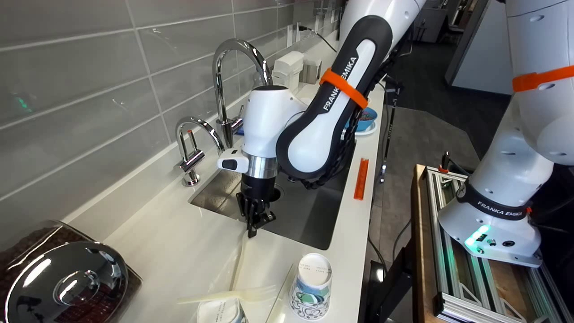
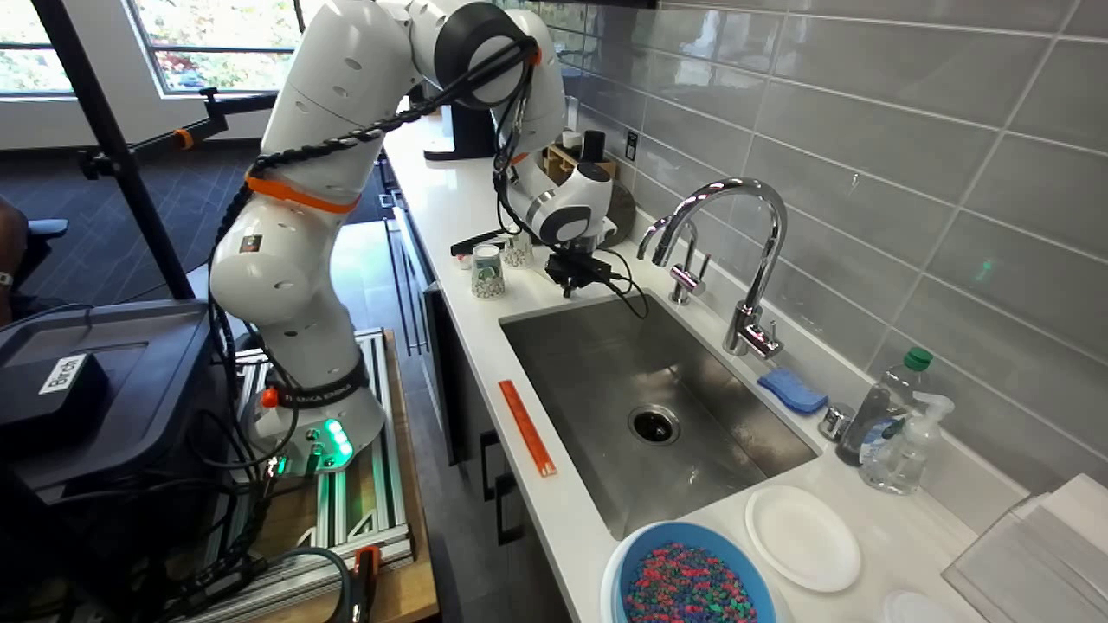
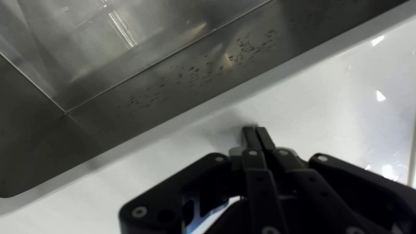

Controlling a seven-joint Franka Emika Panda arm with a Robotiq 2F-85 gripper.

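Observation:
My gripper points down over the white counter just beside the sink's near rim. In the wrist view the black fingers are pressed together, with nothing showing between them. A patterned paper cup stands upside down near the counter's front edge, apart from the gripper. A second cup is partly cut off at the bottom of exterior view 1, and a pale fork lies across its top. One pale stick stretches from below the gripper toward that fork; another pale utensil lies beside the patterned cup.
The steel sink is empty, with two taps behind it, including a tall faucet. An orange strip lies on the front ledge. A lidded pot occupies the left; beyond the sink sits a blue bowl of colored bits.

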